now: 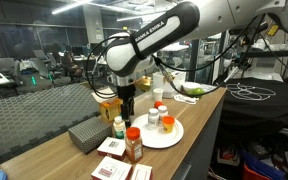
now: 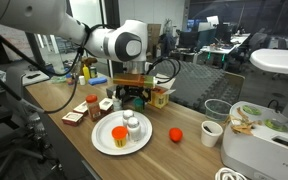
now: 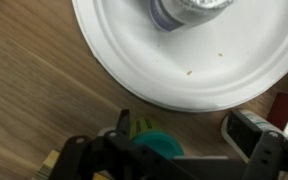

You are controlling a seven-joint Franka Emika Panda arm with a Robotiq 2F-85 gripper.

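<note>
My gripper [image 1: 125,107] is open and lowered, pointing down just behind the white plate [image 1: 170,139]. In the wrist view, a green cup-like object [image 3: 158,143] shows between the spread fingers of the gripper, nearer the left one. Whether a finger touches it, I cannot tell. A bit of green [image 2: 138,103] also shows below the gripper [image 2: 134,94] in the second exterior view. On the plate stand an orange cup [image 2: 120,136] and white-topped jars [image 2: 133,128]. A pale bottle with a green cap [image 1: 118,127] stands close by the gripper.
A bottle with an orange cap [image 1: 133,145] and red-and-white boxes [image 1: 112,147] crowd the front. Behind lie a grey mesh block [image 1: 88,134] and a yellow box [image 2: 162,96]. A red tomato [image 2: 176,134] and white cup [image 2: 212,130] stand beyond the plate, with bare table around the tomato.
</note>
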